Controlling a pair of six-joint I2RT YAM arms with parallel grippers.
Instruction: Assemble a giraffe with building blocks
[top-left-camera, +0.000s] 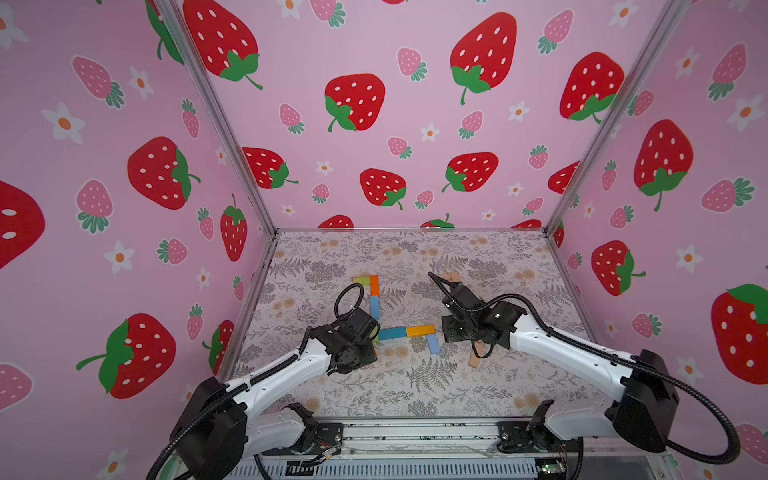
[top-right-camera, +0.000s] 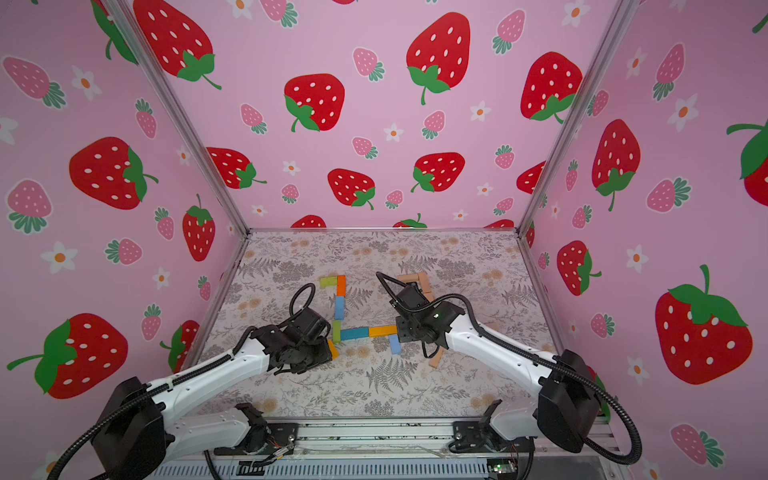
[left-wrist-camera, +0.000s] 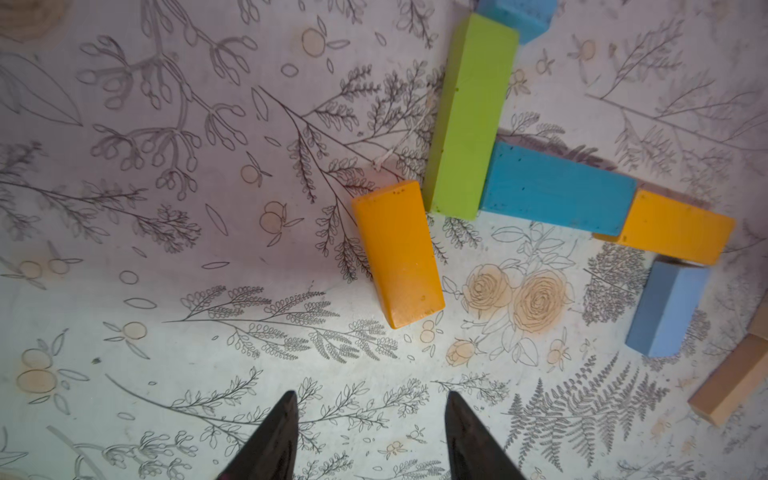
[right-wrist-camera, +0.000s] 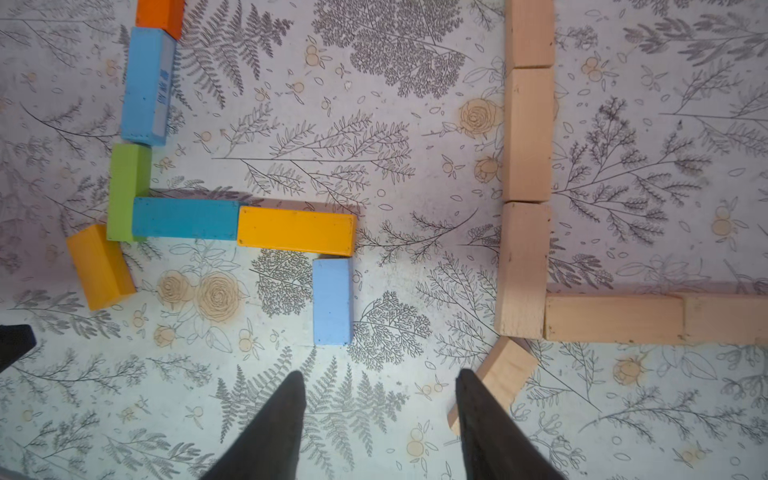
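Note:
In the right wrist view, coloured blocks form a giraffe-like shape: a blue block (right-wrist-camera: 146, 86), a green block (right-wrist-camera: 126, 188), a teal block (right-wrist-camera: 185, 218) and a yellow-orange block (right-wrist-camera: 297, 230) in a row, with a light blue block (right-wrist-camera: 332, 301) below its right end. Below the green block, a tilted orange block (left-wrist-camera: 399, 254) lies apart at a slant. My left gripper is open above the mat, nearer the front than that block, nothing between its fingers. Also open and empty, my right gripper hovers in front of the light blue block.
Plain wooden blocks (right-wrist-camera: 524, 268) make a similar shape on the right, with one slanted wooden block (right-wrist-camera: 506, 372) below its corner. At the far end are a red-orange block (top-left-camera: 374, 285) and a yellow-green block (top-left-camera: 361, 281). The mat's front strip is mostly free.

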